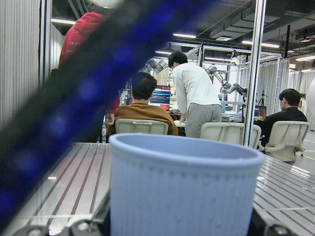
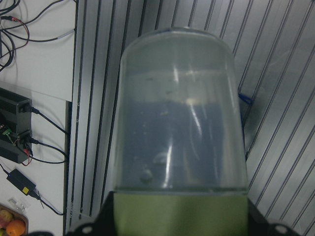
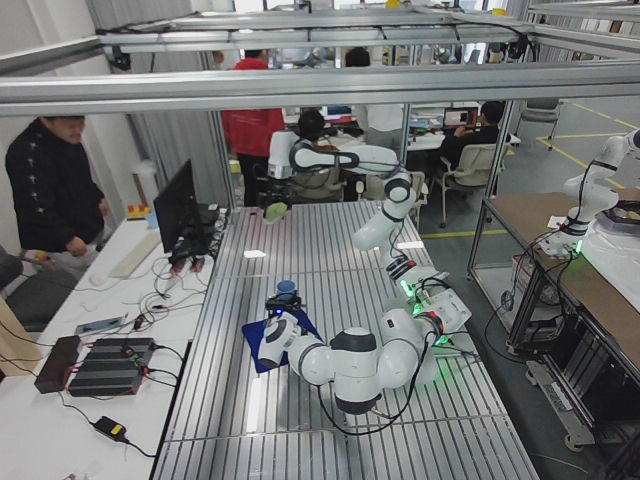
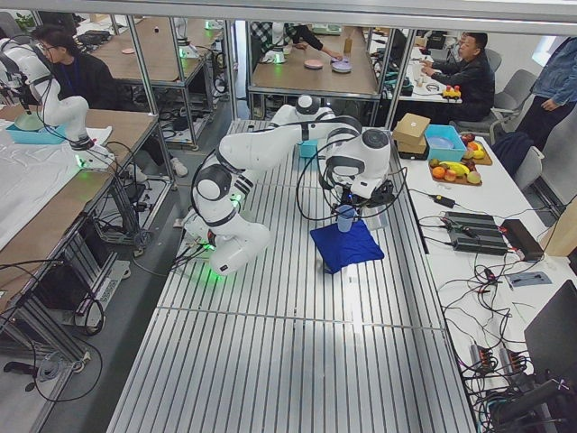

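My left gripper [image 3: 284, 306] is shut on a blue cup [image 3: 286, 289], held upright above a blue cloth [image 4: 347, 245]; in the left wrist view the cup [image 1: 182, 191] fills the lower middle. My right gripper [image 3: 275, 203] is raised behind and above it, shut on a clear container with a green band, seen small in the camera left view [image 3: 275, 213]. In the right wrist view this container [image 2: 179, 123] covers the middle, its green band at the bottom.
The slatted metal table [image 4: 270, 361] is mostly clear. A side table [image 3: 120, 400] along one edge holds a monitor [image 3: 178, 210], black boxes and cables. Frame rails run overhead; people stand and sit beyond the table.
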